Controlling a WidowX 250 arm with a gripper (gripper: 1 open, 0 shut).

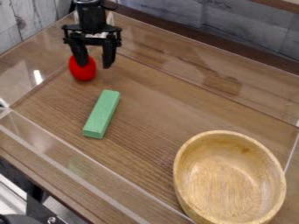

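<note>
The black gripper (93, 45) is at the upper left of the table, its wrist near the back edge, fingers pointing down. One finger is over a red rounded object (82, 69), the other to its right. Whether it touches the red object, and how far the fingers are apart around it, is hard to tell at this size. A green bar (101, 114) lies diagonally nearer the front, and a wooden bowl (229, 178) is at the lower right.
The wooden table (176, 96) is bare across its middle and back right. Grey panelled walls stand beyond its left and back edges.
</note>
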